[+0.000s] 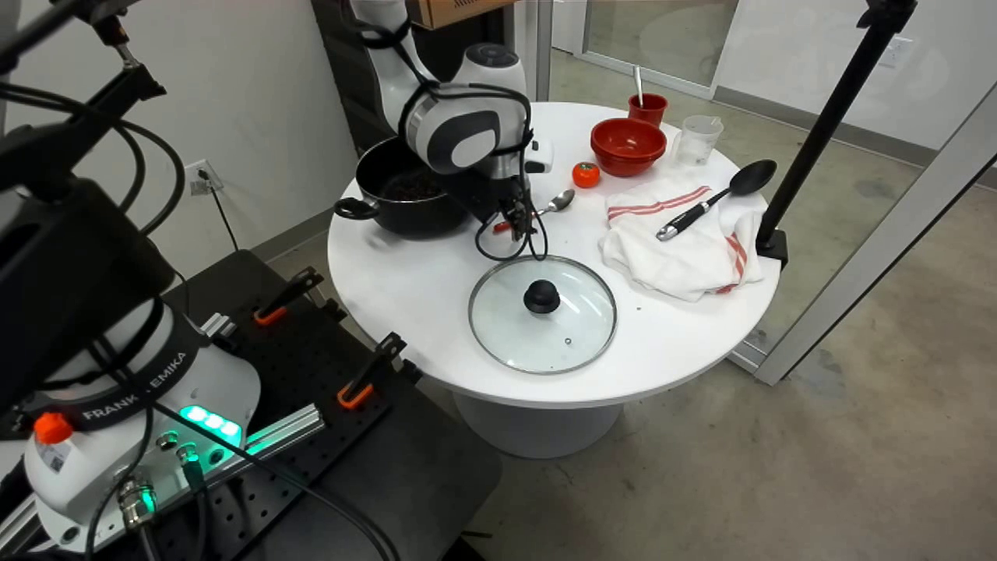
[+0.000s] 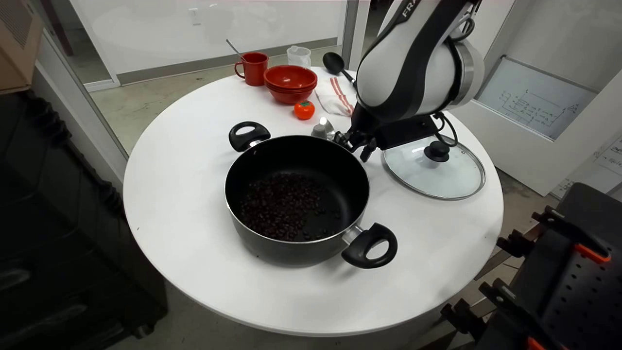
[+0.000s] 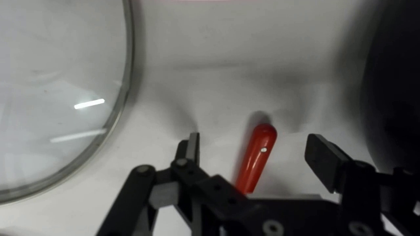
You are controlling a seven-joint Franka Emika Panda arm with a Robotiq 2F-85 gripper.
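Observation:
A spoon with a red handle [image 3: 256,159] lies on the white table; its metal bowl [image 1: 561,200] shows in exterior view 1. Over that handle my gripper stands open, one finger on each side of it and clear of it in the wrist view. The black pot [image 2: 298,251], with dark beans [image 2: 280,204] on its bottom, is close beside the gripper. On the other side rests the glass lid [image 1: 542,336], flat on the table with its black knob [image 1: 542,296] upward. The spoon's middle is hidden behind my gripper in the wrist view.
Past the spoon are a tomato [image 1: 586,174], stacked red bowls [image 1: 628,145], a red mug [image 2: 254,69] and a clear cup [image 1: 698,140]. A black serving spoon [image 1: 720,196] lies on a striped towel [image 1: 678,266]. The table's near left side [image 2: 175,192] is bare.

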